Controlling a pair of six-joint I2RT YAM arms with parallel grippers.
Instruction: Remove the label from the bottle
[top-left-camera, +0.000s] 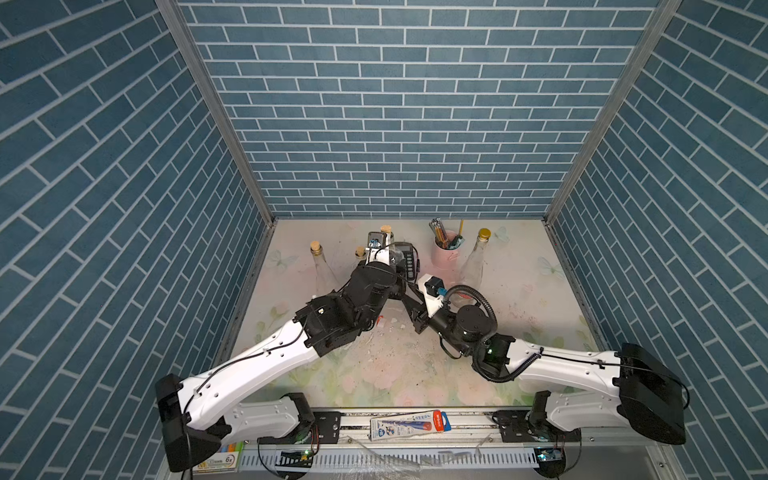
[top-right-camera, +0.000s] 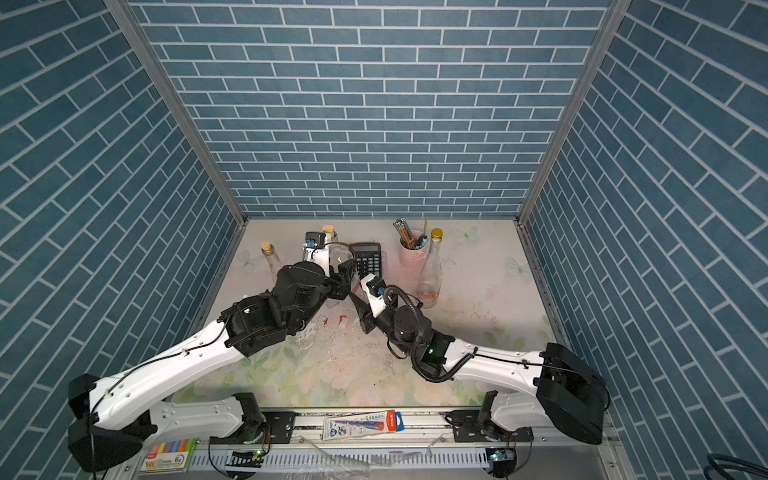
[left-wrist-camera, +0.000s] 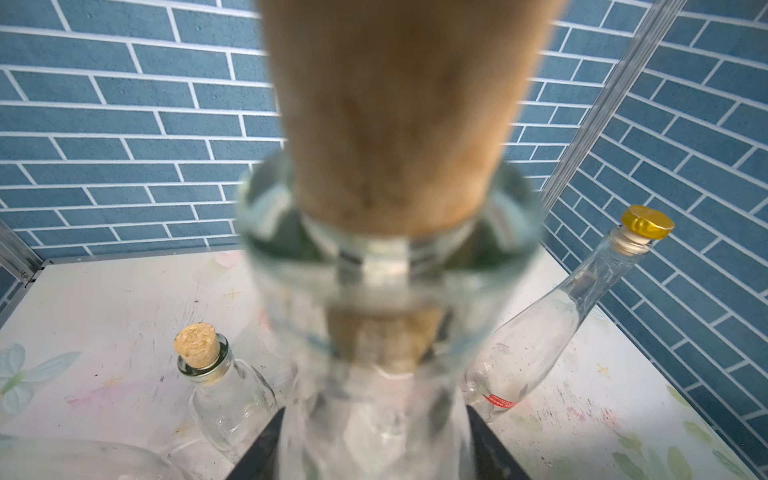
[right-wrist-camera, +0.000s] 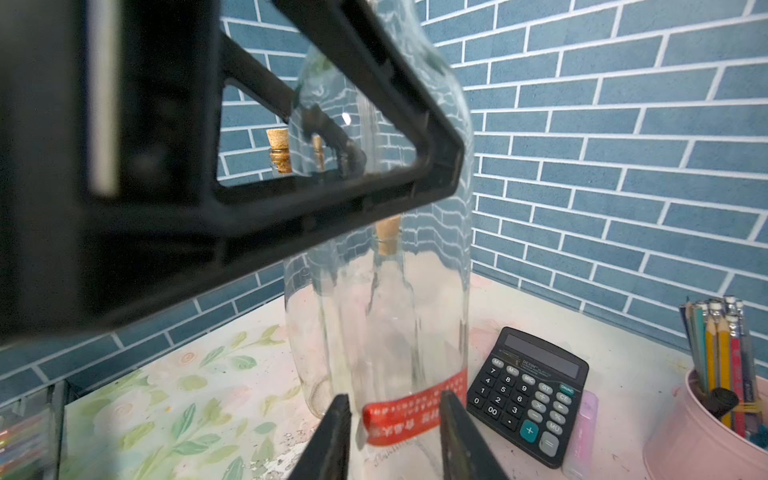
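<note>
A clear glass bottle with a cork (left-wrist-camera: 392, 120) is held by my left gripper, which is shut on its neck; the dark fingertips press in from both sides. Low on this bottle (right-wrist-camera: 380, 320), in the right wrist view, runs a red label (right-wrist-camera: 412, 412) with pale lettering. My right gripper is part open, its two fingertips framing the label on either side in that view. Nothing appears clamped between them, and whether either tip touches the label cannot be told. From above, the arms hide most of the bottle.
A gold-capped bottle (top-right-camera: 430, 276) with a red mark stands to the right, near a pink cup (right-wrist-camera: 712, 444) of pencils. A calculator (right-wrist-camera: 528, 392) lies behind, and other corked bottles (top-left-camera: 321, 268) stand at the left. Small red scraps (top-right-camera: 342, 320) dot the table; its front is clear.
</note>
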